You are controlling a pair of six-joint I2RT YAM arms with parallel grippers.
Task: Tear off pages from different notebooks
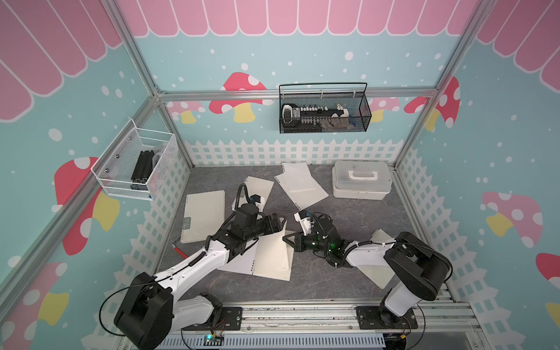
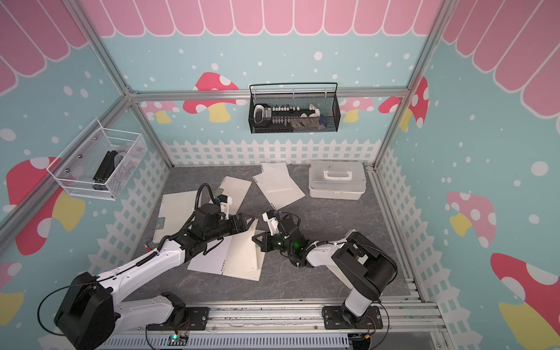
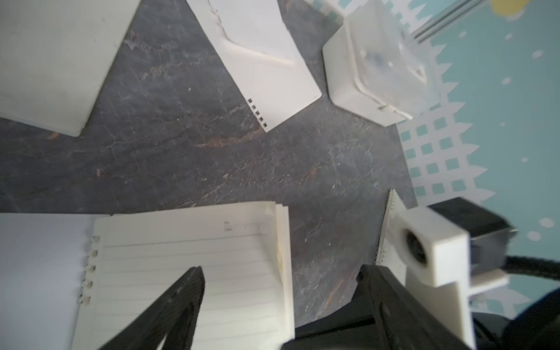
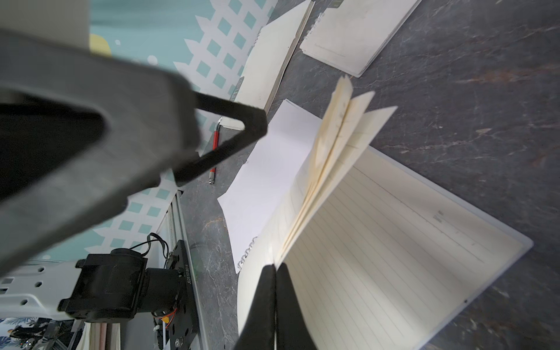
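Note:
An open spiral notebook [image 1: 271, 256] lies at the front centre of the table. My right gripper is shut on the edge of several of its lined pages [image 4: 344, 134], which stand raised in a curved bunch. Above the notebook's top right part is my left gripper [image 1: 277, 224], part open. In the left wrist view its fingers [image 3: 169, 309] frame the page edge, and I see nothing held between them.
Other notebooks [image 1: 203, 215] and loose pads [image 1: 300, 186] lie at the back and sides. A clear plastic box [image 1: 361, 180] sits at the back right, and a red tool [image 4: 214, 148] at the left.

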